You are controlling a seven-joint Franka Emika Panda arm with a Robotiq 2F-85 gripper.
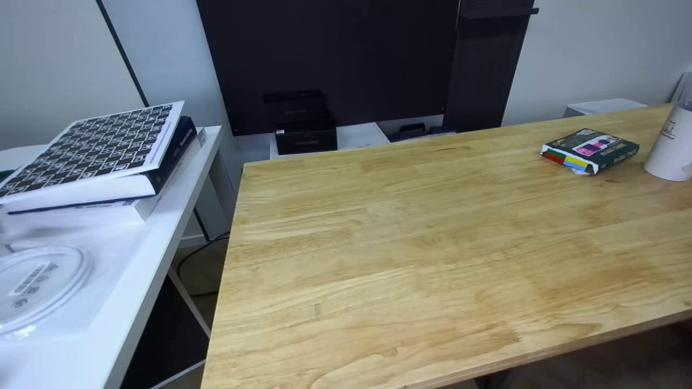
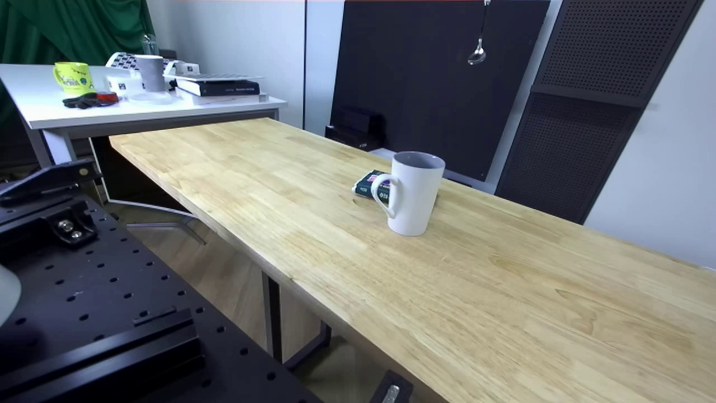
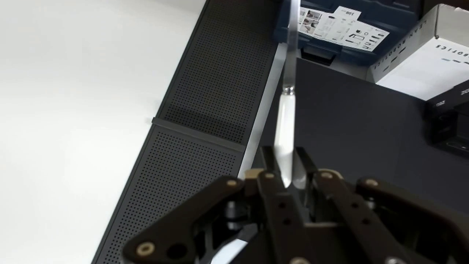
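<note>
A metal spoon with a white handle (image 3: 285, 127) is pinched in my shut gripper, its metal shaft pointing up the wrist view. The spoon bowl (image 2: 477, 56) hangs near the top of exterior view 2, well above the table. On the wooden table stands an upright white mug (image 2: 414, 201) with a grey inside, apart from the spoon; only part of this mug (image 1: 674, 146) shows at the right edge of exterior view 1. Neither exterior view shows the gripper itself.
A small green box (image 1: 590, 150) lies beside the mug. Most of the wooden table (image 1: 415, 259) is bare. Books (image 1: 97, 155) are stacked on the white side table. Dark panels (image 2: 429, 87) stand behind the wooden table.
</note>
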